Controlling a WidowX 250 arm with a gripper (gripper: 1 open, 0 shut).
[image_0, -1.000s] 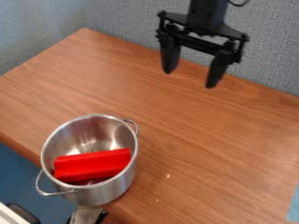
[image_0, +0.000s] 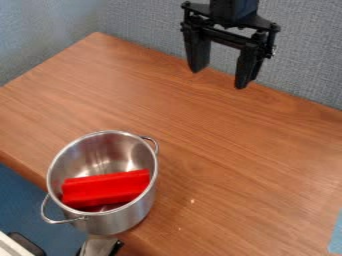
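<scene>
My black gripper (image_0: 219, 64) hangs open over the back of the wooden table, its two fingers spread wide with nothing between them. Toward the front left stands a steel pot (image_0: 132, 152) with two wire handles. A red rectangular block (image_0: 106, 187) lies inside it, well apart from the gripper.
The wooden table (image_0: 227, 175) is clear in the middle and right. A grey padded wall (image_0: 321, 60) runs along the back. A blue floor shows past the left edge, with a partly visible white and black item (image_0: 14, 245) at the bottom left.
Over the last second the gripper moved up a little in the view. The pot and red object have not moved.
</scene>
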